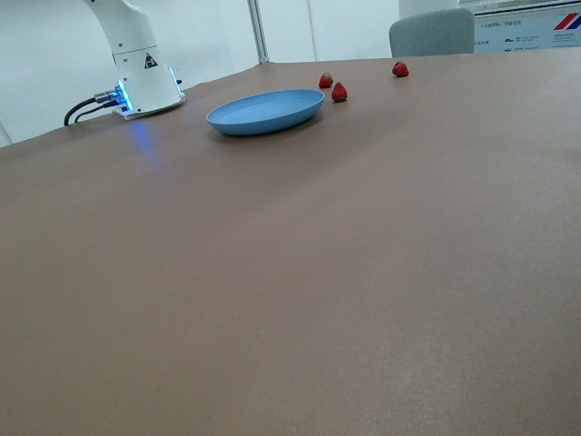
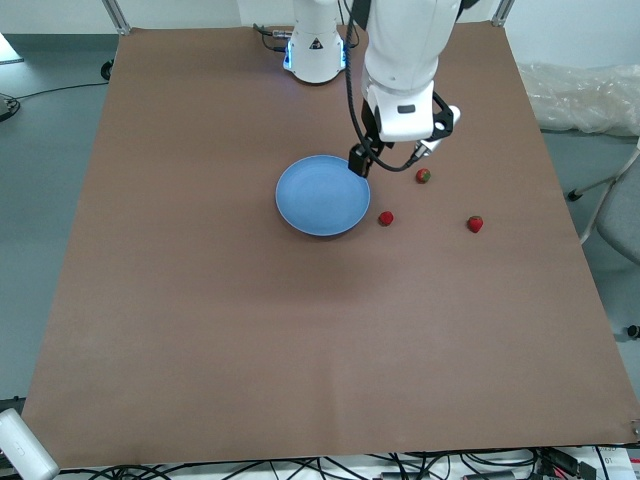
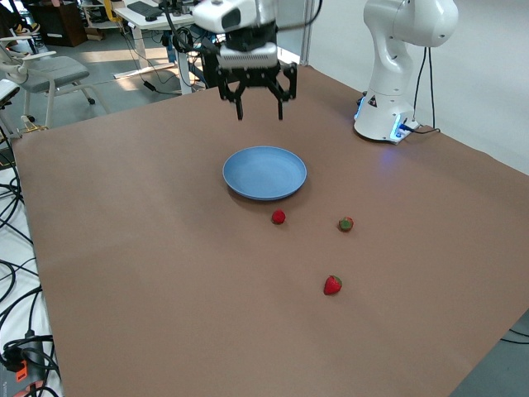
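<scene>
A blue plate [image 2: 322, 200] lies mid-table, also in the top view [image 1: 265, 113] and right view [image 3: 264, 173]. Three strawberries sit apart beside it: one near the rim [image 2: 386, 218], one farther back [image 2: 423, 176], one outermost [image 2: 475, 224]. My gripper [image 3: 259, 114] hangs pointing down above and behind the plate in the right view, its two fingers apart with nothing visible between them. In the left view it overlaps the plate's upper right edge. It is out of sight in the top view.
The brown tabletop [image 2: 300, 340] is otherwise clear. The white arm base [image 3: 382, 116] stands at the table's edge. Cables [image 3: 16, 273] and equipment run along another edge. A chair [image 2: 620, 210] stands outside the table.
</scene>
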